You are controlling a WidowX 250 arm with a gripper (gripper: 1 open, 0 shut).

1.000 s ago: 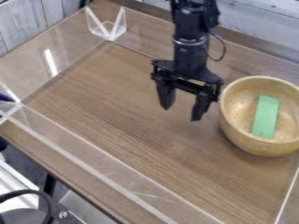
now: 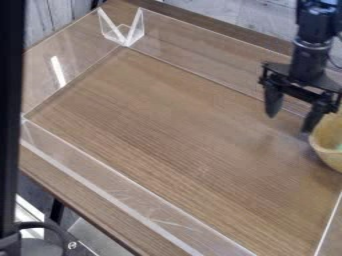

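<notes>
My gripper [image 2: 291, 106] is at the right side of the view, low over the wooden table [image 2: 160, 130], its two black fingers apart. Just beside and below it, a tan bowl [image 2: 325, 150] is cut off by the right edge, with only a small part of something green showing inside. I see nothing held between the fingers.
Clear plastic strips run along the table's left and front edges. A clear angular bracket [image 2: 120, 32] stands at the back left. The middle and front of the table are bare. A dark cable lies at the lower left, off the table.
My gripper has moved steadily to the right. The bowl has shifted right as well and is now mostly out of view.
</notes>
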